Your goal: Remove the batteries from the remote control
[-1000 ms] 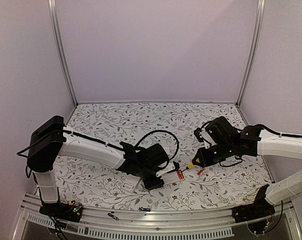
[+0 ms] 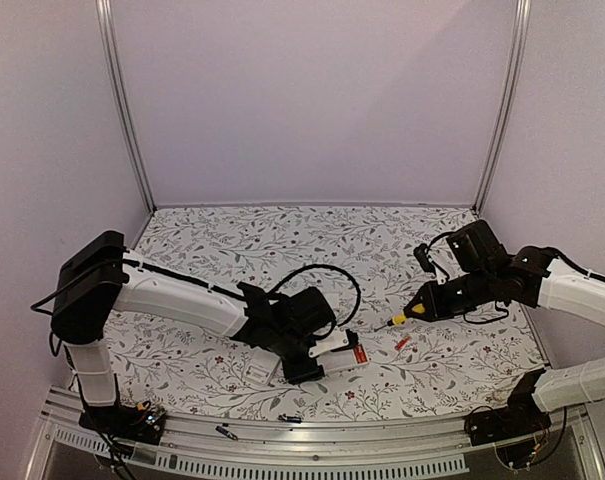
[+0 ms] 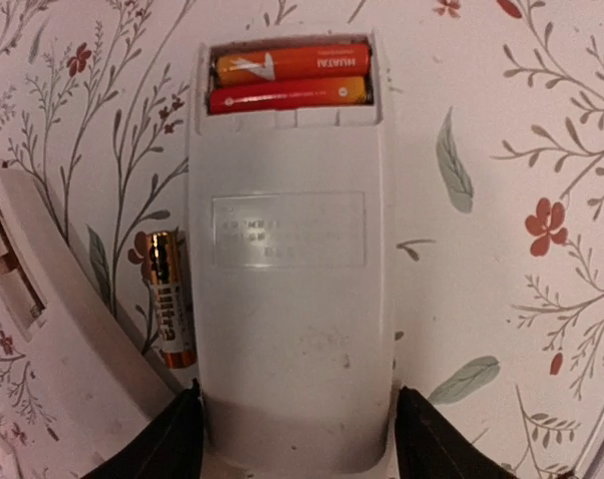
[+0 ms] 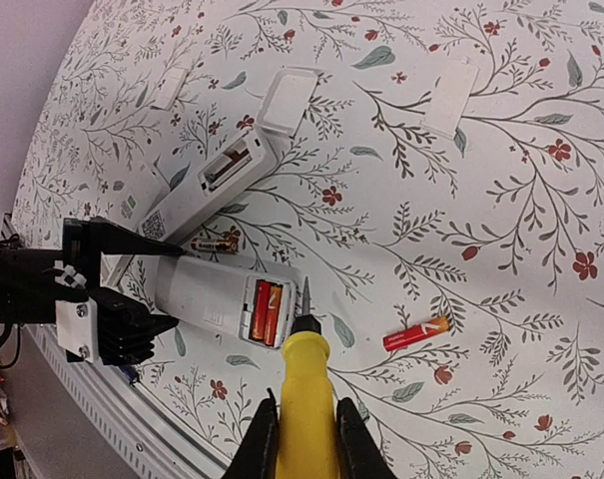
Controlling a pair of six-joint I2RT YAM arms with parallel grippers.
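A white remote lies back up with its battery bay uncovered, holding two red-orange batteries side by side. Open, my left gripper straddles the remote's far end from the bay, one finger along each side. My right gripper is shut on a yellow-handled screwdriver. In the right wrist view its thin metal tip appears near the bay's end; in the top view the screwdriver stands clear to the right of the remote. One loose red battery rests on the table right of the remote.
Beside the remote lie a gold battery and a second white remote with an empty bay. White flat pieces lie farther back. The patterned table is free at the back and right.
My right gripper has drawn back to the right with the screwdriver, whose tip was at the remote's battery end a second ago. The left arm and the remote stay nearly in place.
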